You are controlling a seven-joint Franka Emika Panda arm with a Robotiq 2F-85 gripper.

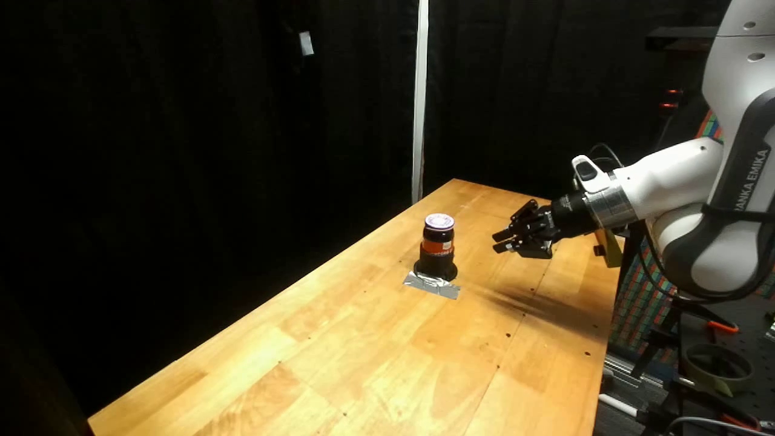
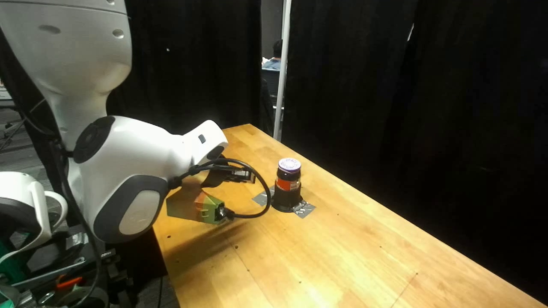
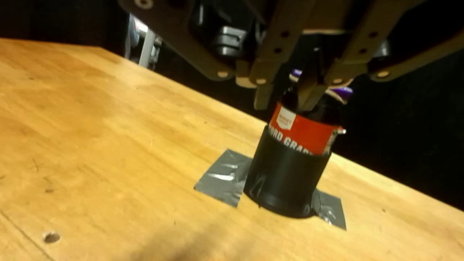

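Observation:
A dark jar (image 1: 438, 247) with a purple-and-white lid (image 1: 439, 221) and a red-orange label (image 3: 303, 130) stands in a black holder (image 3: 285, 178). Grey tape (image 3: 226, 176) lies at the holder's base on the wooden table. My gripper (image 1: 501, 241) hangs above the table to the right of the jar in exterior view 1, clear of it. Its two fingers (image 3: 262, 96) are parted, with nothing seen held between them. In the wrist view the gripper hides part of the jar's top. The arm and cable cover part of the gripper in exterior view 2.
The wooden table (image 1: 327, 349) is bare in front of the jar. A black curtain (image 1: 218, 145) and a pale pole (image 1: 419, 102) stand behind it. A cable (image 2: 257, 179) loops off the wrist beside the green-and-orange camera housing (image 2: 205, 208).

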